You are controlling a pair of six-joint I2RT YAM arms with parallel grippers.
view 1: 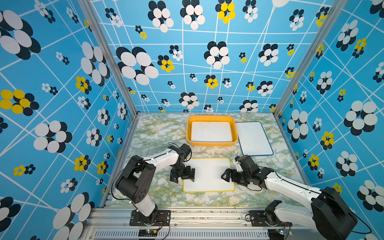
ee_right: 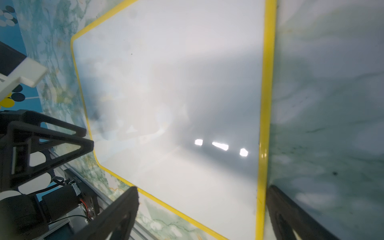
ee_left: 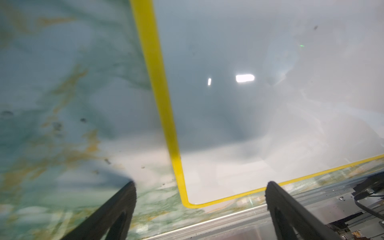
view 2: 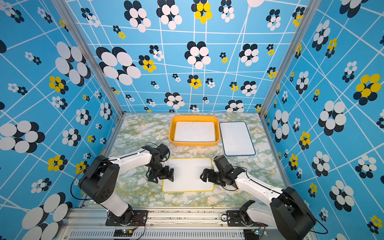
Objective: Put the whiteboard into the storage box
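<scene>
A white whiteboard with a yellow rim [view 1: 208,178] lies on the table at the front middle, between my two arms. Over its left edge stands my left gripper [view 1: 182,176], open, its fingers wide apart to either side of the yellow rim [ee_left: 170,132] in the left wrist view. At the opposite edge is my right gripper [view 1: 234,177], also open; in the right wrist view the rim [ee_right: 264,132] runs between its fingers, close to one finger [ee_right: 286,214]. Whether any finger touches the board cannot be told. Behind the board sits the orange storage box [view 1: 212,143].
A blue-rimmed whiteboard [view 2: 236,138] lies right of the box, against or close to its side. A white panel [view 2: 194,131] lies inside the box. Table surface [view 1: 160,124] left of the box is clear.
</scene>
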